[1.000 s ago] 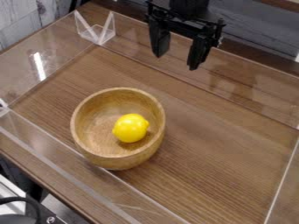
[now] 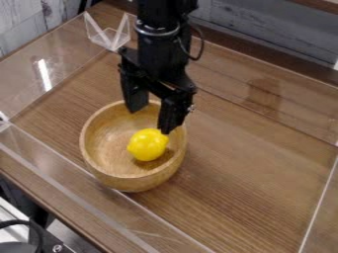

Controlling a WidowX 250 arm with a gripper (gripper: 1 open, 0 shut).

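A yellow lemon (image 2: 148, 147) lies in a round tan bowl (image 2: 103, 148) in the left middle of the camera view. The black gripper (image 2: 150, 109) hangs open just above the bowl's back part, over and behind the lemon, with its fingers apart. The dark arm reaches down from the top of the view and hides part of the bowl's back rim.
The wooden table (image 2: 251, 168) is clear to the right and in front at the right. Pale edges border the surface at the upper left and along the right side.
The arm has moved down and toward the front left, from the back of the table to over the bowl. The lemon and bowl look unmoved.
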